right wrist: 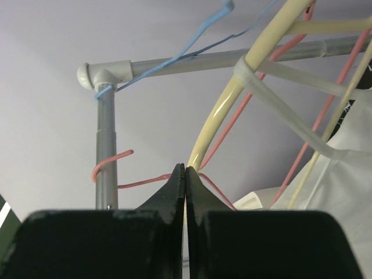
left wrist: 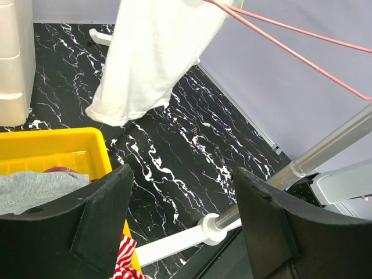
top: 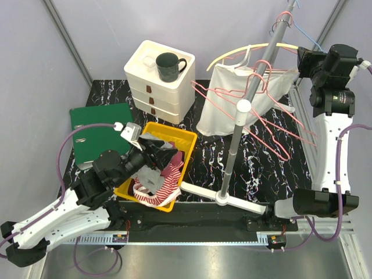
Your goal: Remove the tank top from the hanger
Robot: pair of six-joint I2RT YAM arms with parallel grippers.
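The white tank top [top: 220, 107] hangs from the yellow hanger [top: 232, 53], with a strap [right wrist: 279, 104] looped over the hanger's bar in the right wrist view. My right gripper [top: 300, 60] is at the hanger's right end. Its fingers are shut, tips against or just in front of the yellow bar [right wrist: 224, 104]; no grip on it clearly shows. Low over the yellow bin, my left gripper [top: 173, 152] stands open and empty. From its wrist view, the garment's lower hem [left wrist: 110, 113] dangles ahead, beyond the fingertips.
Pink hangers [top: 273, 119] on the slanted grey rack pole [top: 232, 154] cross in front of the garment. A yellow bin [top: 185, 139] holds several clothes. White drawers [top: 168, 93] with a dark mug [top: 168, 68] stand behind it; a green case [top: 102, 131] lies left.
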